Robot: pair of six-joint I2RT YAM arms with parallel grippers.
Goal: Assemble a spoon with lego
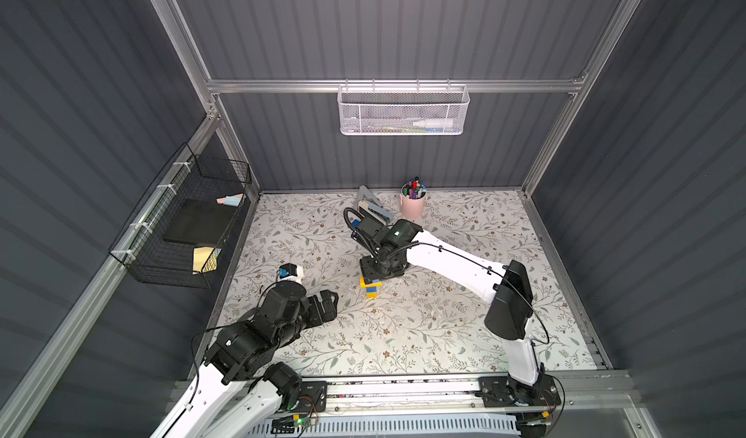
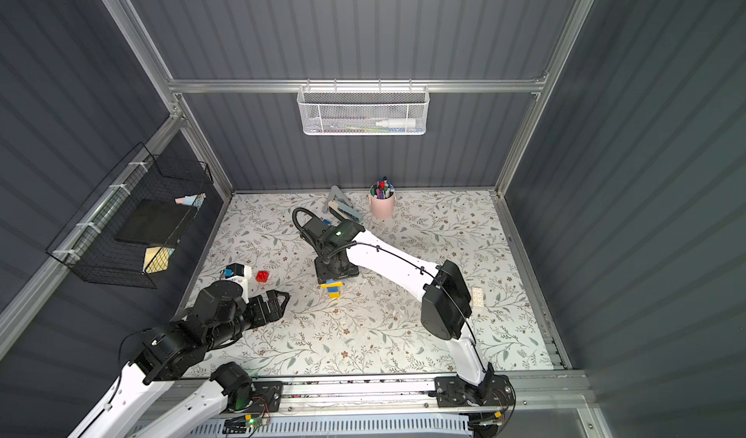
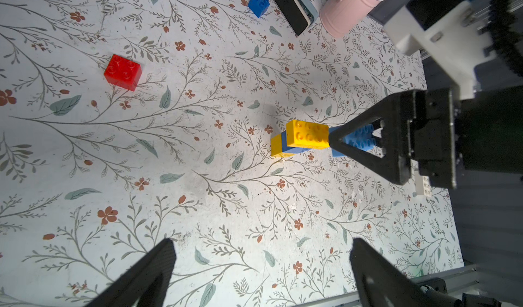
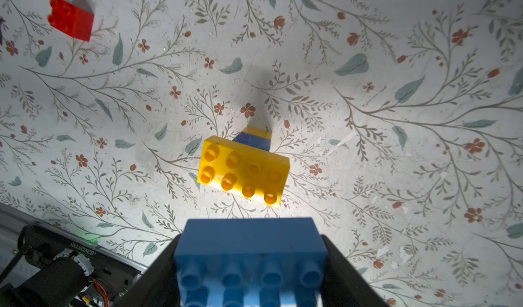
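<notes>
My right gripper (image 1: 371, 271) is shut on a blue brick (image 4: 250, 236), held just beside and behind a small assembly on the table: a yellow brick (image 4: 242, 170) with studs showing, atop a blue piece (image 4: 254, 140) and more yellow beneath. In the top views the right gripper partly hides this assembly. My left gripper (image 1: 322, 307) stands open at the front left, nothing between its fingers. A red brick (image 3: 122, 72) lies left of the assembly; a small blue brick (image 3: 258, 3) lies further back.
A pink pen cup (image 1: 413, 205) and grey stapler-like objects (image 3: 286, 4) stand at the back. A white piece (image 2: 477, 296) lies at the right. A black wire basket (image 1: 136, 255) hangs on the left wall. The front middle is clear.
</notes>
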